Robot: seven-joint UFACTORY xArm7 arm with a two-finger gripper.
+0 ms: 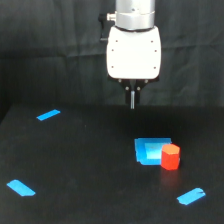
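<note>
A red block [170, 157] stands on the dark table, right of centre in the camera view. It touches or overlaps the right front part of a blue square [140, 155] with a lighter blue patch [154, 150] inside it. My gripper [132, 105] hangs from the white hand above and behind the square, clear of it in the picture. Its dark, narrow fingers show no object at their tips. Whether a small gap parts them is too hard to see against the dark backdrop.
Strips of blue tape lie at the left back [48, 115], left front [20, 188] and right front [191, 196] of the table. Its middle and left are otherwise bare. A dark curtain [50, 60] hangs behind.
</note>
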